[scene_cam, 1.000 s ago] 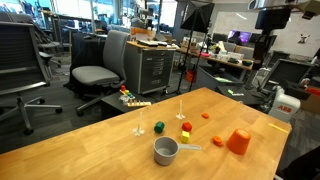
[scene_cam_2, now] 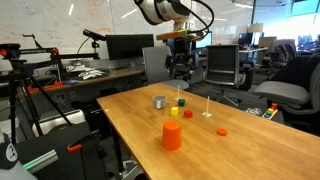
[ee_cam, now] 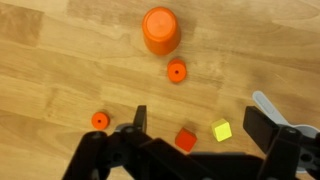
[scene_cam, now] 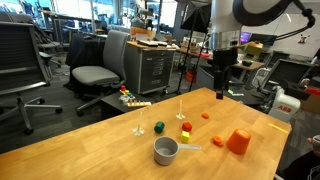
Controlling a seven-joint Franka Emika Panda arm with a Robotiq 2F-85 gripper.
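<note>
My gripper is open and empty, held well above the wooden table. In exterior view 1 it hangs at the right (scene_cam: 222,94). Below it in the wrist view, a red block (ee_cam: 185,140) and a yellow block (ee_cam: 221,130) lie between the spread fingers. An orange cup (ee_cam: 160,32) stands at the top of that view, with an orange ring (ee_cam: 176,71) near it. Another orange ring (ee_cam: 100,121) is left of the fingers. A grey metal pot (scene_cam: 165,151) with a handle stands on the table, partly hidden by a finger in the wrist view.
A green object (scene_cam: 159,127) lies behind the pot. Two thin upright white sticks (scene_cam: 180,107) rise from the table. Several small coloured pieces (scene_cam: 133,100) sit on a low black table beyond the wooden table's far edge. The left half of the table (scene_cam: 70,150) is bare; office chairs (scene_cam: 100,75) stand beyond it.
The arm has swung left in exterior view 1 and come down from the upper right, bringing the gripper over the table. The objects on the table have not moved.
</note>
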